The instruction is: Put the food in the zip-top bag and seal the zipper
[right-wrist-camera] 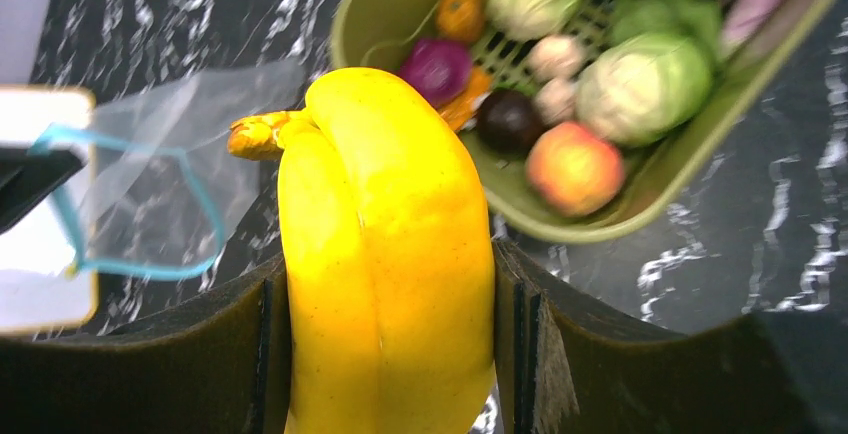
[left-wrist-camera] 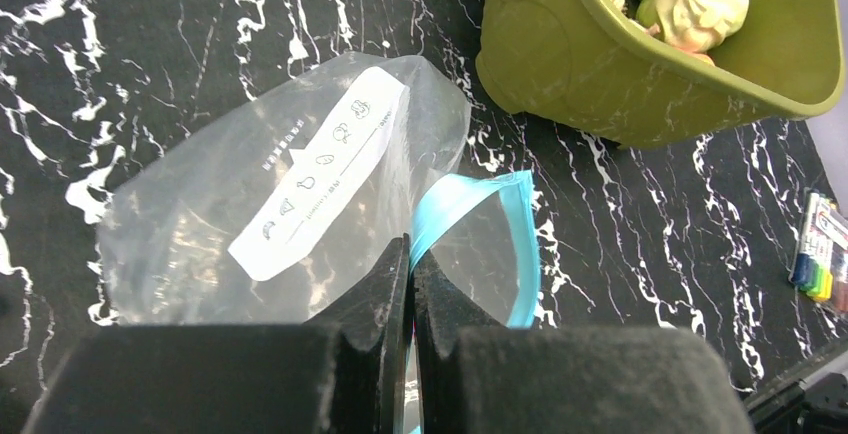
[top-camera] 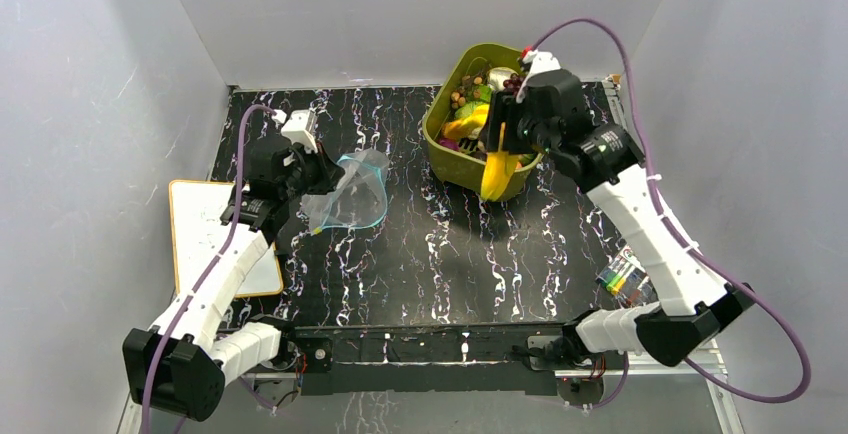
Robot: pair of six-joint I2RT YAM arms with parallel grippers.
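Observation:
In the right wrist view, yellow bananas [right-wrist-camera: 390, 244] fill the space between the fingers of my right gripper, which is shut on them. From the top view, the bananas [top-camera: 499, 174] hang over the front part of the green bin [top-camera: 440, 114]. A clear zip top bag [left-wrist-camera: 330, 204] with a blue zipper edge [left-wrist-camera: 525, 244] lies on the dark table, its mouth spread wide. My left gripper is shut on that blue edge. No food shows inside the bag.
The green bin [left-wrist-camera: 620, 84] holds cabbage, a peach [right-wrist-camera: 575, 168] and several other foods. A white board [top-camera: 205, 234] lies at the left, a pack of coloured markers [top-camera: 625, 276] at the right. The front middle of the table is clear.

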